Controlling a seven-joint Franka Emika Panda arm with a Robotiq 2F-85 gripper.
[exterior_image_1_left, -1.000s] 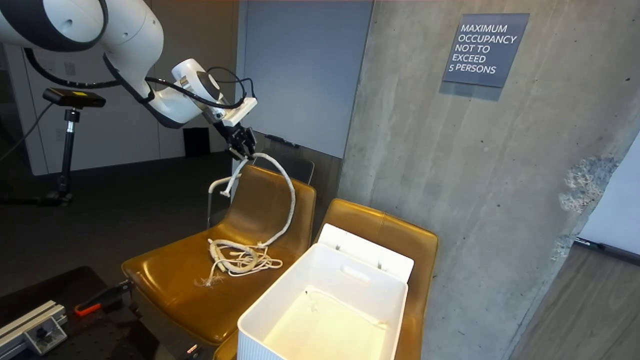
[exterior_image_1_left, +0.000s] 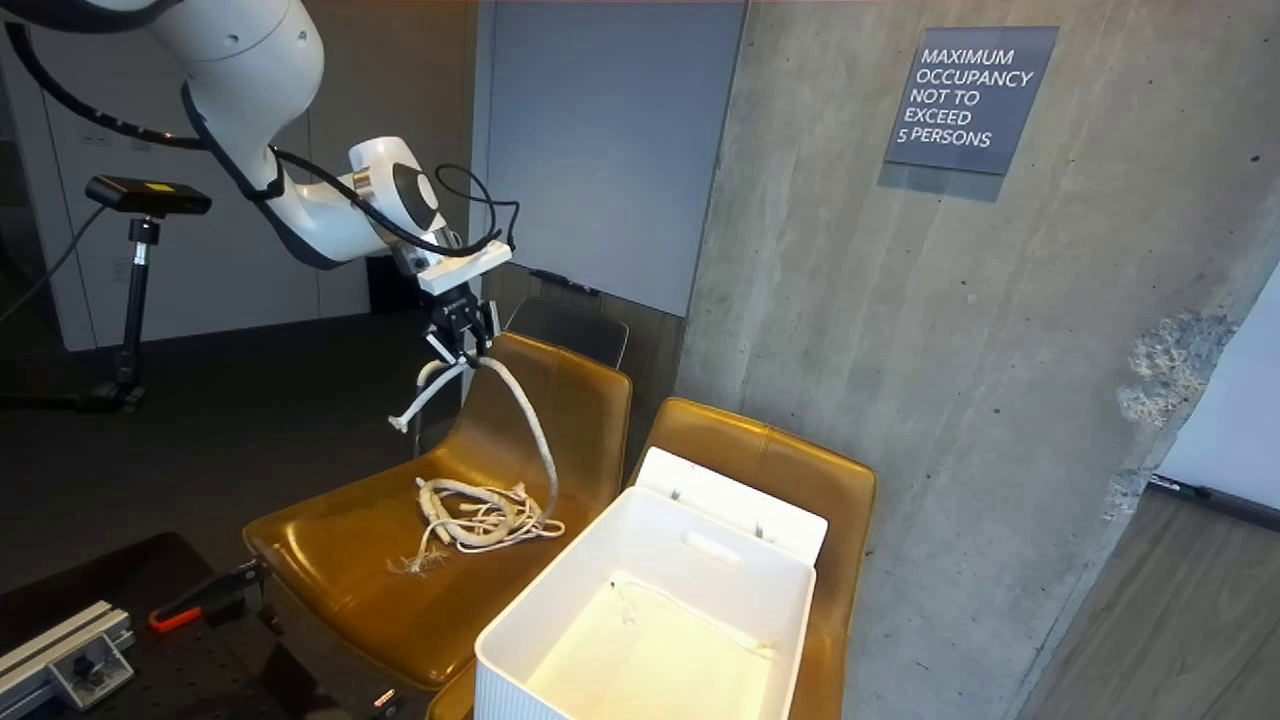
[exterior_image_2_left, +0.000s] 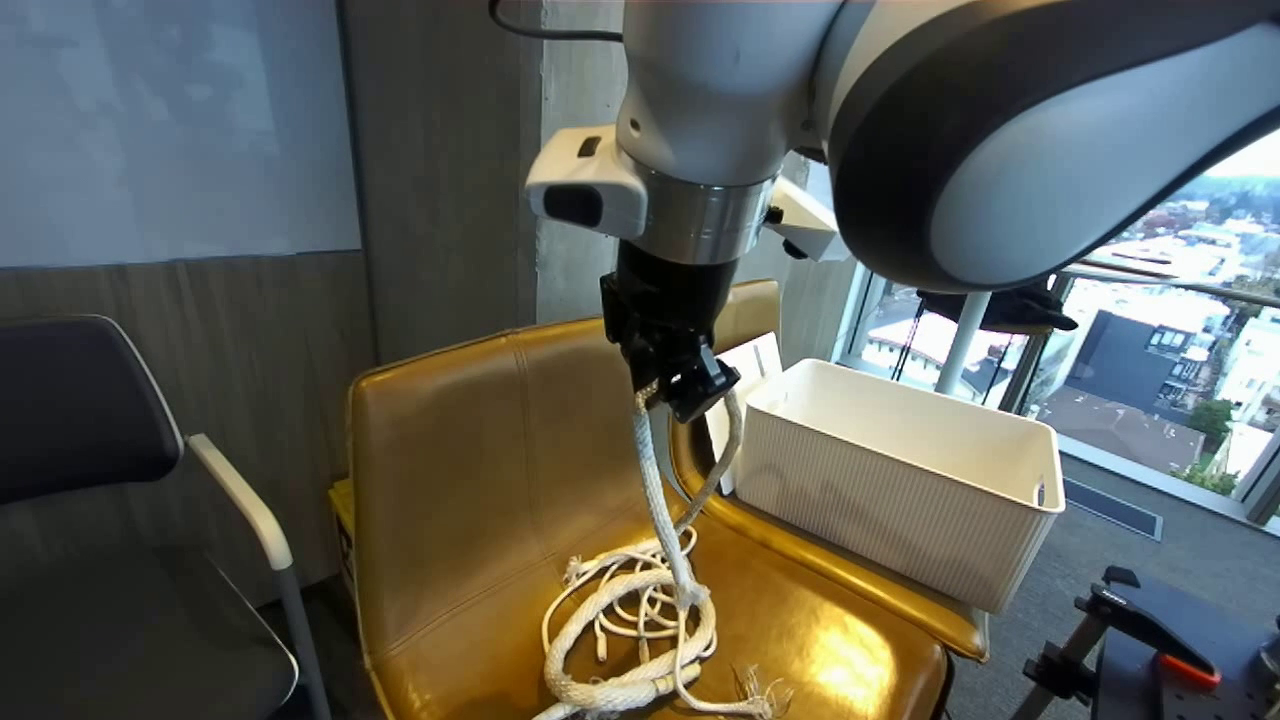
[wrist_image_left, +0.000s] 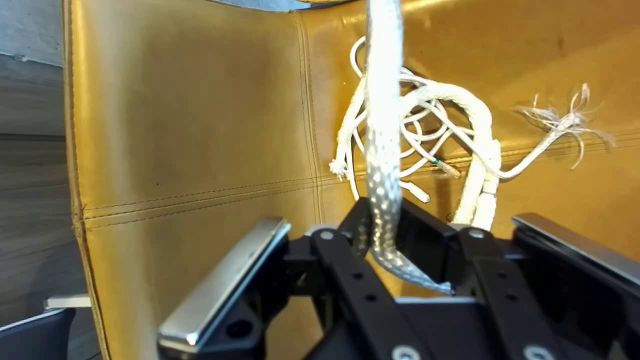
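Observation:
My gripper (exterior_image_1_left: 468, 358) is shut on a thick white rope (exterior_image_1_left: 524, 408) above the left brown chair. One short end hangs free to the left of the fingers, while the longer part arcs down to the seat. In the wrist view the held rope (wrist_image_left: 384, 120) passes between the black fingers and runs up across the picture. A loose pile of rope (exterior_image_2_left: 630, 600), thick coils mixed with thinner cords and a frayed end, rests on the seat. How the held length joins the pile is partly hidden among the coils.
A white ribbed bin (exterior_image_2_left: 888, 480) stands on the neighbouring brown chair, with a thin strand on its floor (exterior_image_1_left: 648, 672). A white board leans behind it. The brown chair's backrest (exterior_image_2_left: 468, 456) rises close beside the gripper. A grey office chair (exterior_image_2_left: 144, 552) stands off to one side.
My gripper has come down and slightly left in exterior view 1, still holding the rope. The rope's arc sits lower and its free end has shifted left. The pile and bin look unmoved.

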